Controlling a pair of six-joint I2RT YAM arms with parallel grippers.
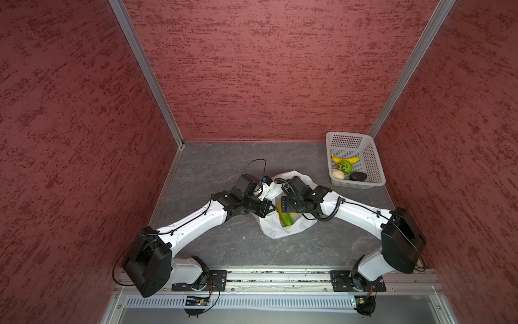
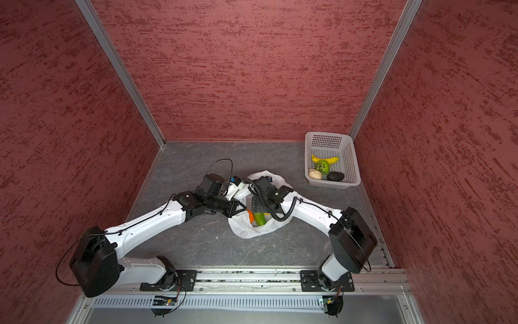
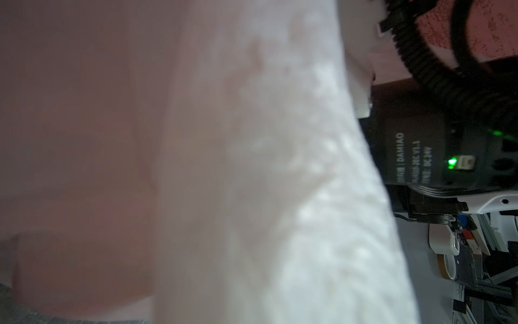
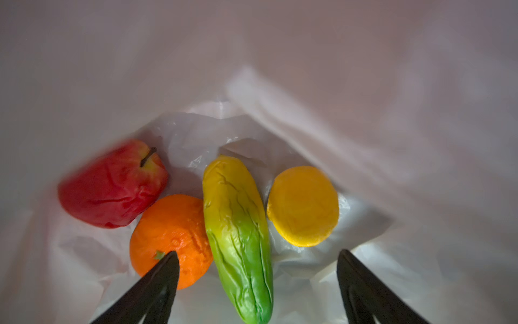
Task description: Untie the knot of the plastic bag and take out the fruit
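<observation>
The white plastic bag point(image 1: 275, 229) lies open at mid-table. My right gripper is inside its mouth, open, above a red apple point(image 4: 113, 189), an orange point(image 4: 170, 235), a green-yellow cucumber-like piece point(image 4: 237, 232) and a round yellow fruit point(image 4: 302, 205); nothing is held between its fingers. My left gripper point(image 1: 267, 208) is at the bag's left side, shut; the top views are too small to show any plastic between its fingers. White plastic fills most of the left wrist view, hiding the fingers there.
A grey basket point(image 1: 380, 172) at the back right holds a banana point(image 1: 345, 159), a green fruit point(image 1: 344, 167), a pale round item point(image 1: 337, 174) and a dark oval one point(image 1: 358, 176). The table point(image 1: 205, 162) is clear at back left.
</observation>
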